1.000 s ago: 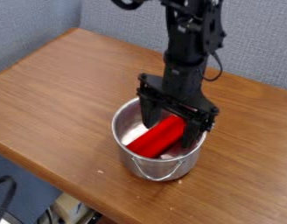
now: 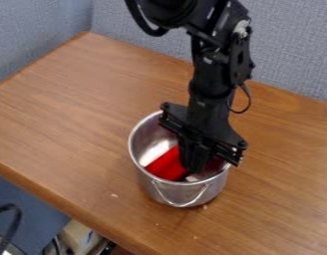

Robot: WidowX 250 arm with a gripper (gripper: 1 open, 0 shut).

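A silver metal bucket (image 2: pixel 155 195) with a wire handle stands on the wooden table. A red object (image 2: pixel 167 163) lies inside it. My black gripper (image 2: pixel 194 163) reaches down into the bucket over the red object, its lower fingers partly hidden by it and the rim. Whether it holds anything cannot be told.
The wooden table (image 2: pixel 67 115) is clear to the left, behind and to the right. Its near left edge drops to a lower floor area with cables. A grey padded wall (image 2: pixel 299 55) runs along the back.
My gripper has moved lower into the bucket, and its fingers now cover more of the red object. The bucket stands in about the same place.
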